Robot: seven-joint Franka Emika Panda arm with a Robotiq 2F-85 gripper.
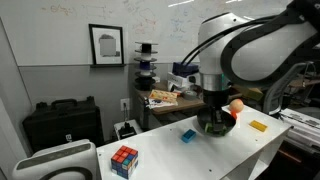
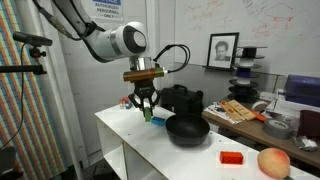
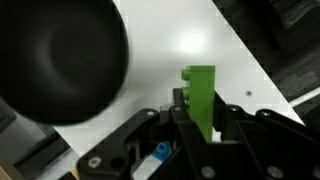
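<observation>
My gripper (image 2: 147,106) is shut on a green block (image 3: 203,95), which sticks out past the fingertips in the wrist view. It hangs above the white table. The black pan (image 2: 187,130) lies close by; in the wrist view its bowl fills the upper left, with the green block beside it rather than over it. From exterior view 1, the gripper and block overlap the pan (image 1: 231,121) and partly hide it. A small blue block (image 1: 188,136) rests on the table near the pan.
A red block (image 2: 231,157) and a peach (image 2: 274,163) sit beyond the pan. The yellow block (image 1: 258,126) lies near the table's right side. At the left are a Rubik's cube (image 1: 124,160) and a toaster-like white appliance (image 1: 55,162).
</observation>
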